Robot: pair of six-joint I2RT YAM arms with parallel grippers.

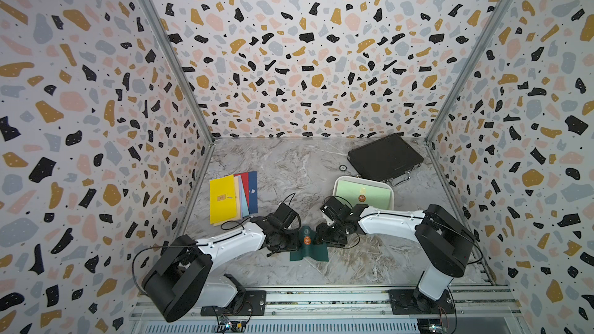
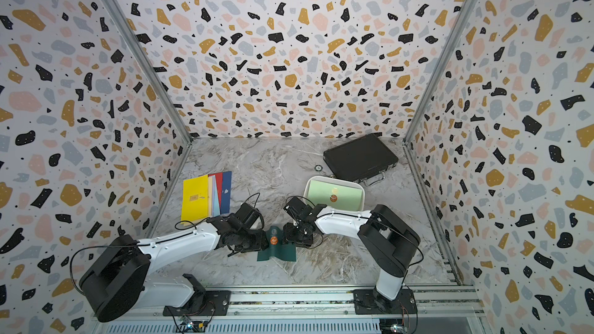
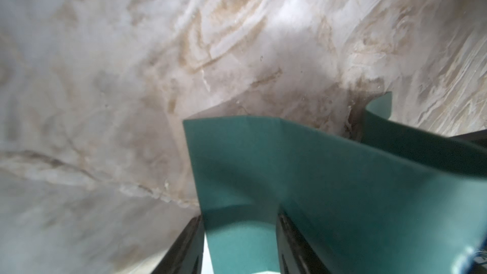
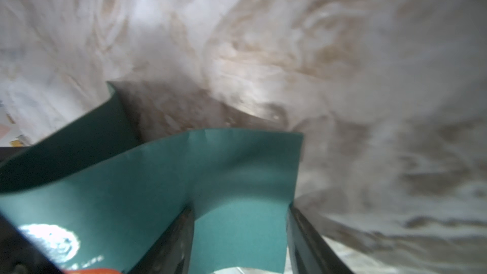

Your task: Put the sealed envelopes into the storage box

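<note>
A dark green envelope (image 1: 307, 251) with a round orange seal (image 1: 307, 240) lies near the table's front, bowed upward in the middle between my two grippers. At its left end my left gripper stands part open, a corner of the green paper below and between its fingers. My right gripper is open over the right end, fingers spread about the paper's edge. The white storage box (image 1: 392, 198) stands behind the right arm, a light green sealed envelope (image 1: 349, 190) inside it; the arm hides its front.
Back left lie several envelopes or folders: a yellow one (image 1: 221, 210), a red one (image 1: 245, 178) and a blue one (image 1: 253, 191). A black case (image 1: 385, 157) lies behind the box, a small round object (image 1: 342, 167) near it. The middle back of the table is free.
</note>
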